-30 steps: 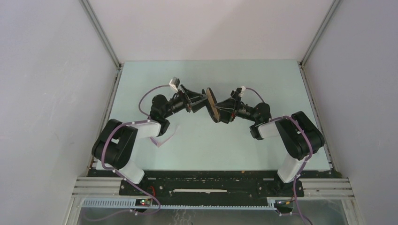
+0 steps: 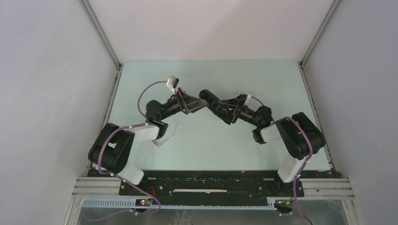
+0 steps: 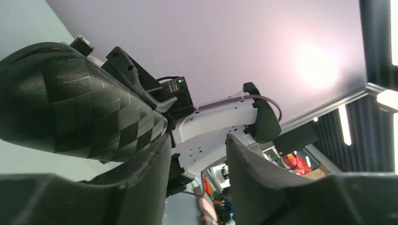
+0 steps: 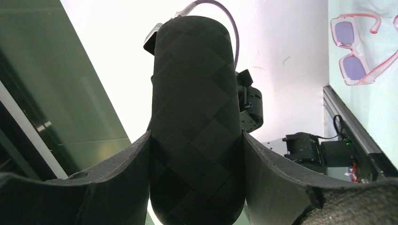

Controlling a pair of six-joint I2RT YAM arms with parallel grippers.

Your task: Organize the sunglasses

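Observation:
A black woven-pattern glasses case [image 2: 213,105] is held in the air at table centre by my right gripper, shut on it; it appears closed. My left gripper [image 2: 197,103] is just left of the case, its fingers part open in the left wrist view, with nothing visible between them; the case [image 3: 80,103] lies beyond them. Pink sunglasses with purple lenses [image 4: 352,65] lie on the table to the left, mostly hidden under the left arm in the top view.
The pale tabletop [image 2: 211,145] is clear at front middle and along the back. Walls stand at both sides and behind.
A second ago the case showed a tan interior and stood more upright; now it looks closed and is tilted further. The left gripper has shifted slightly.

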